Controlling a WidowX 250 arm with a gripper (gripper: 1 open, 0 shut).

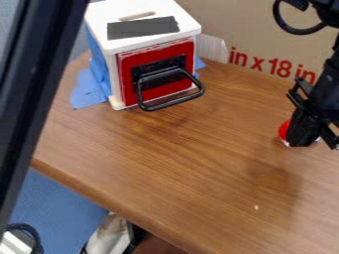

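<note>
My gripper point(312, 127) hangs at the right edge of the view, low over the wooden table. Beside and behind its dark fingers is a small red and white object point(284, 132), mostly hidden, so I cannot tell whether the fingers hold it or how far they are open. A white box with a red front point(138, 31) stands at the back left, with a black bar handle sticking out from that front.
Blue material point(87, 90) lies beside the box. A cardboard panel point(259, 25) stands along the back. The middle and front of the wooden table point(166, 169) are clear. A dark post runs down the left edge.
</note>
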